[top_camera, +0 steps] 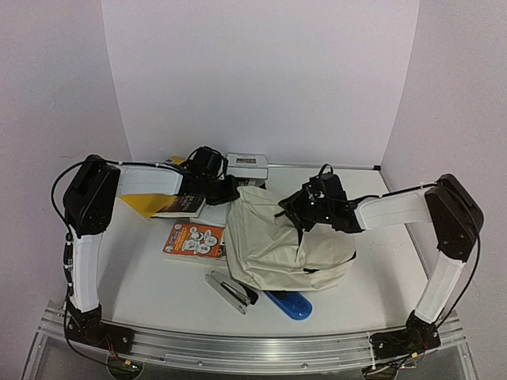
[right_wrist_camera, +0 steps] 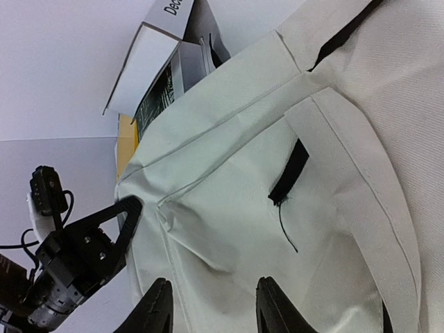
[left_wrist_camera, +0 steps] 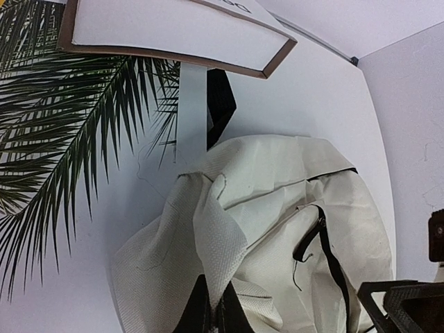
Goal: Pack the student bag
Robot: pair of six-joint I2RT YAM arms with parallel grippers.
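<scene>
A cream cloth bag (top_camera: 265,245) lies crumpled in the middle of the table, black zip edging showing along its opening. In the left wrist view a fold of its fabric (left_wrist_camera: 220,243) runs between the fingers of my left gripper, which is shut on it at the bag's far left edge. Over the bag's opening hovers my right gripper, its fingers apart and nothing between them. Left of the bag lies an orange book (top_camera: 195,241). A grey stapler (top_camera: 226,292) and a blue case (top_camera: 291,304) lie at the front; the case is partly under the bag.
Behind the left gripper are a dark-covered book (top_camera: 181,207), something yellow (top_camera: 144,204) partly hidden by the left arm, and a white box (top_camera: 248,165). Bare table (top_camera: 388,273) extends to the bag's right.
</scene>
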